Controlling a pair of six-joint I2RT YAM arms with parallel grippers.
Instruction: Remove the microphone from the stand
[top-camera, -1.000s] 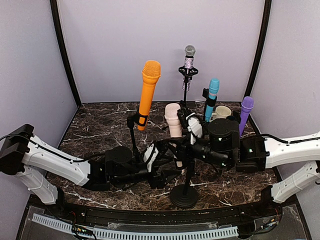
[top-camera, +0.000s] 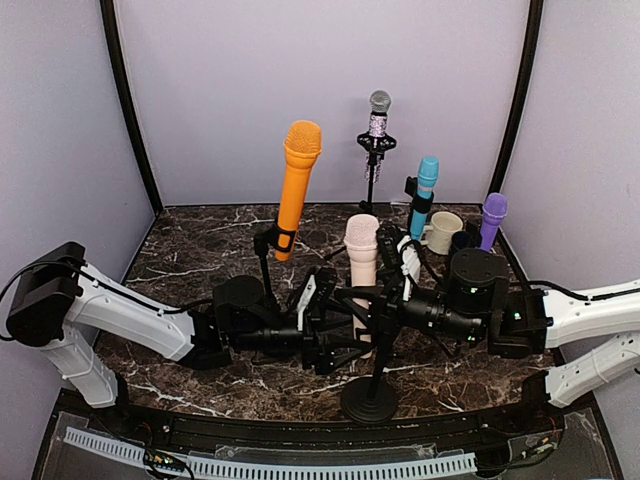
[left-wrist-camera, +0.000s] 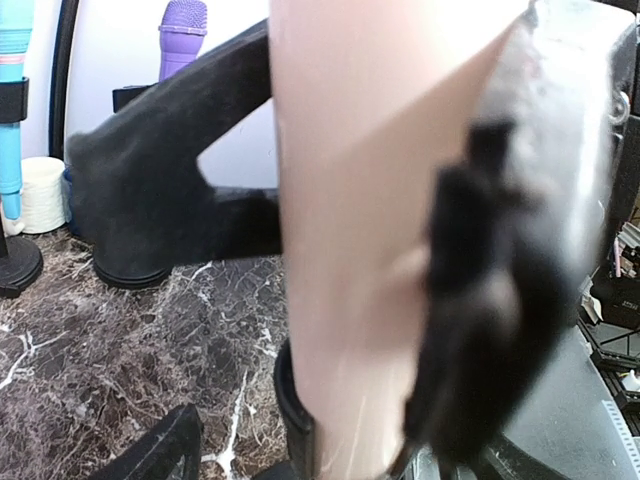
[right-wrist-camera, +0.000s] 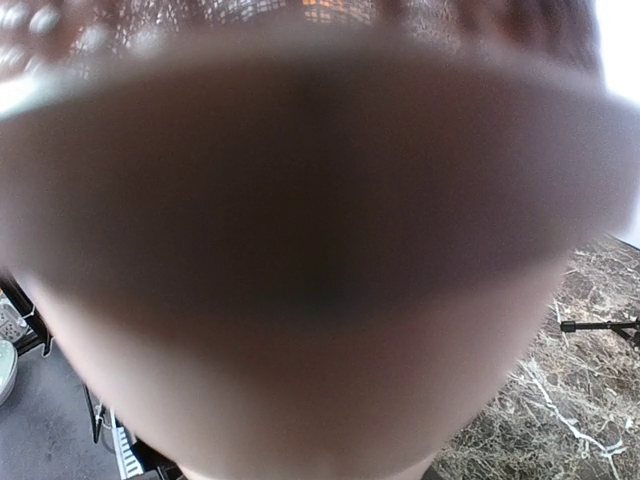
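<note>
A pale pink microphone (top-camera: 362, 250) stands upright in the middle of the top view, in a stand with a round black base (top-camera: 369, 401). My right gripper (top-camera: 364, 300) is shut on its body just below the head; in the right wrist view the pink body (right-wrist-camera: 300, 390) fills most of the picture, blurred. My left gripper (top-camera: 330, 330) is open beside the microphone, lower and to the left. In the left wrist view the pink body (left-wrist-camera: 350, 280) rises close in front, with a black holder (left-wrist-camera: 297, 410) round its lower part and blurred black parts across it.
An orange microphone (top-camera: 295, 190) on a stand is at back left. A silver-headed microphone (top-camera: 378, 120), a blue one (top-camera: 425, 180), a purple one (top-camera: 493, 215) and a white mug (top-camera: 443, 233) stand at the back. The marble table (top-camera: 190, 250) is clear at left.
The pink microphone, held by my right gripper, has shifted right and slightly down, with the stand's base moving slightly. Both arms have moved a little rightwards.
</note>
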